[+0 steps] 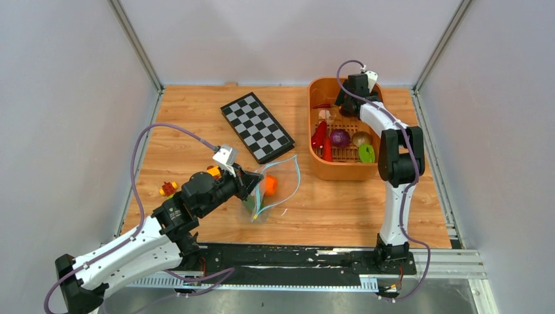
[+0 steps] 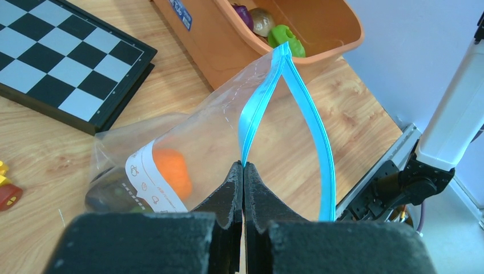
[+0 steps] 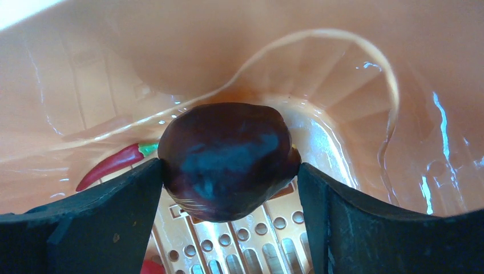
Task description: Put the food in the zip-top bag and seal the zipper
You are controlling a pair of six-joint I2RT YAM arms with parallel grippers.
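The clear zip top bag (image 2: 214,123) has a blue zipper edge, with its mouth spread into a loop. My left gripper is shut on one side of that edge. An orange food piece (image 2: 174,171) and a dark one (image 2: 108,191) show inside the bag. In the orange basket (image 1: 343,171), my right gripper has its fingers on both sides of a dark brown, shiny food piece (image 3: 228,160). Its fingertips seem to touch both sides, but whether they grip is unclear.
Also in the basket are a purple onion (image 1: 340,137), a green pepper (image 1: 366,154), a thin red chili (image 3: 114,165) and other food. A checkered board (image 1: 258,127) lies left of the basket. Small toy-like pieces (image 1: 168,189) lie near the left arm. Bare table lies between bag and basket.
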